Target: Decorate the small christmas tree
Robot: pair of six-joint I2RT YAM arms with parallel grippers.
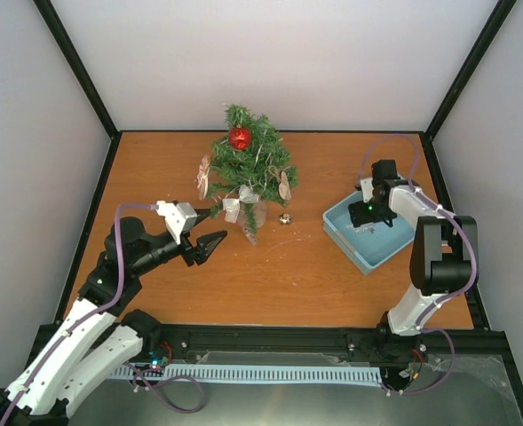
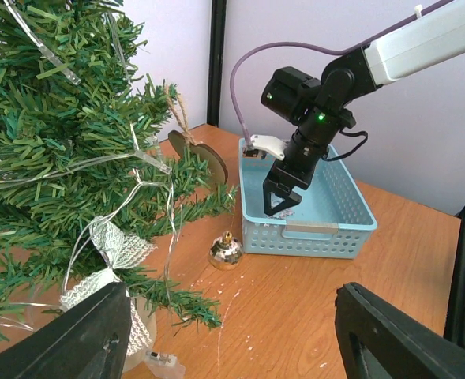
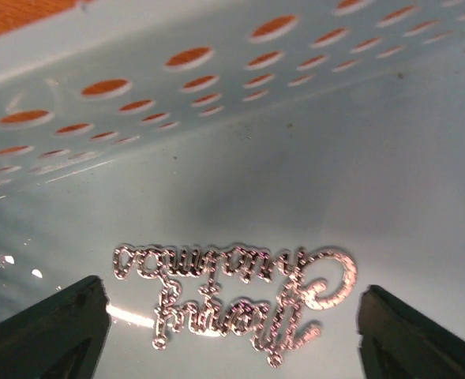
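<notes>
The small tree [image 1: 248, 161] stands at the back middle, with a red bauble [image 1: 240, 138], white bows and wooden ornaments. My left gripper [image 1: 216, 230] is open at its front left, nothing between its fingers. In the blue basket [image 1: 345, 240], my right gripper is open above a glittery lettered ornament [image 3: 208, 260], which lies on the bottom between the fingertips in the right wrist view; whether they touch it is unclear.
A small gold bell [image 2: 226, 253] sits on the table between tree and basket. The front and left of the wooden table [image 1: 279, 284] are clear. Black frame bars edge the table.
</notes>
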